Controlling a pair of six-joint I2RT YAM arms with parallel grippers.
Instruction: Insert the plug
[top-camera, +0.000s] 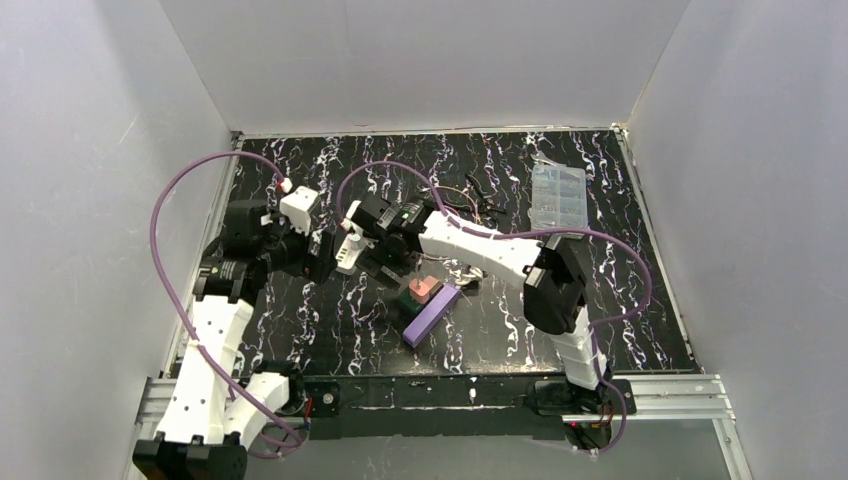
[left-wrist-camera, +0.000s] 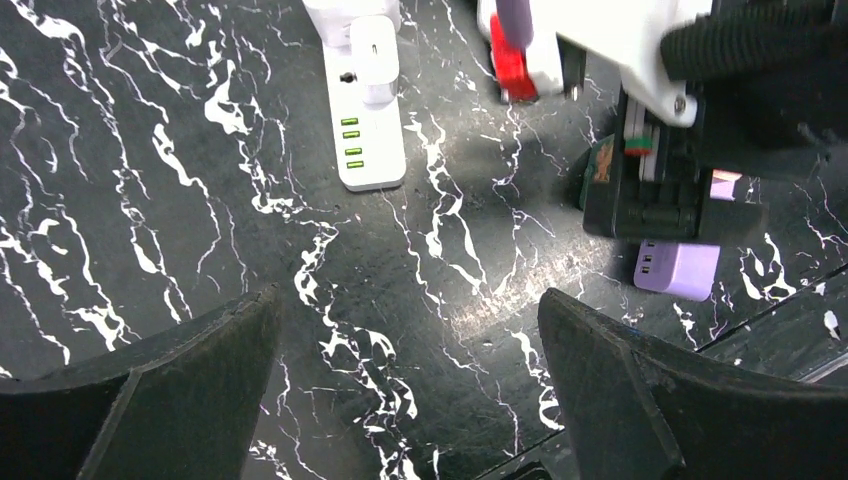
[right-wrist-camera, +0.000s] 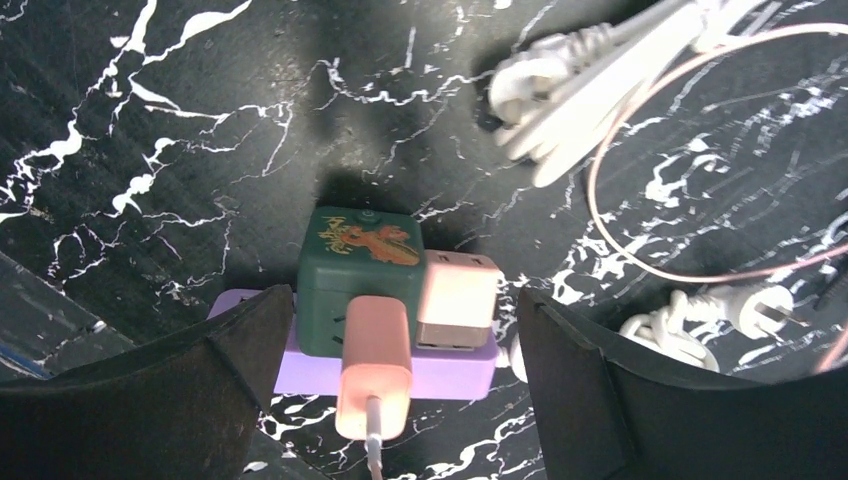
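Observation:
My right gripper (top-camera: 383, 268) hangs open above a dark green block (right-wrist-camera: 355, 268) and two pink plugs, one (right-wrist-camera: 375, 340) with a cord, beside a purple bar (top-camera: 430, 318). Nothing is between its fingers. My left gripper stands open and empty at the left. Beyond it in the left wrist view lies a white power strip (left-wrist-camera: 369, 145). Coiled white cords with plugs (right-wrist-camera: 750, 315) lie right of the pink plugs in the right wrist view.
A clear compartment box (top-camera: 559, 197) sits at the back right. A thin pink cable and dark-handled pliers lie at the middle back. The table's left part is mostly bare. Grey walls surround the table.

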